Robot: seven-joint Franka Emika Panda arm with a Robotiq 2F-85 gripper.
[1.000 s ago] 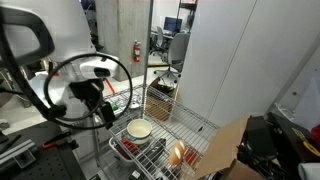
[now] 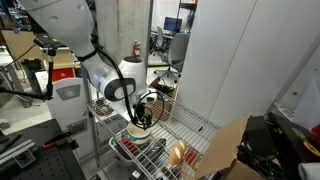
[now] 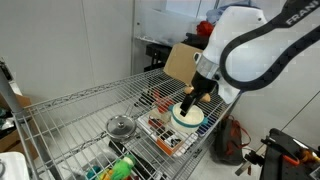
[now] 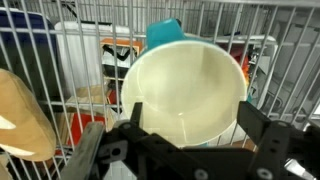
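Note:
A cream bowl with a teal outside (image 2: 138, 131) sits on the wire rack (image 2: 190, 122). My gripper (image 2: 139, 117) is over it, fingers pointing down. From the other side, the bowl (image 3: 186, 117) shows right below the gripper (image 3: 187, 104). Filling the middle of the wrist view is the bowl's pale inside (image 4: 185, 90), its teal side (image 4: 163, 32) toward the top. The gripper stands open there, its dark fingers wide apart at the lower left and right. Whether a finger touches the rim, I cannot tell.
On the rack are a small metal pot with a lid (image 3: 121, 126), a green item (image 3: 123, 167) and an orange-and-white box (image 3: 168, 142). A tan, bread-like item (image 2: 178, 153) lies nearby. An open cardboard box (image 2: 222, 150) stands at the right in exterior view 1.
The arm has swung away from the near left of exterior view 1, reaching farther in over the rack. My gripper is now above the bowl, which appears to be in the same place.

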